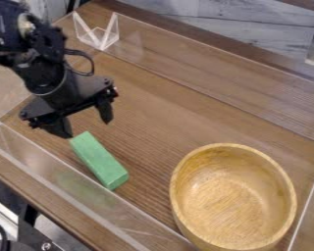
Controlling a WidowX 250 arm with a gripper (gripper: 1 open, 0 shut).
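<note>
My black gripper (83,118) hangs at the left, open with nothing between its fingers. Just below it a green rectangular block (99,161) lies on the wooden table, slanting toward the front. A large yellow bowl (232,196) stands at the lower right.
A white wire-like holder (97,31) sits at the back left. Clear plastic edges (55,186) run along the front left. The middle and back right of the wooden surface (199,88) are bare, with a raised edge along the back right.
</note>
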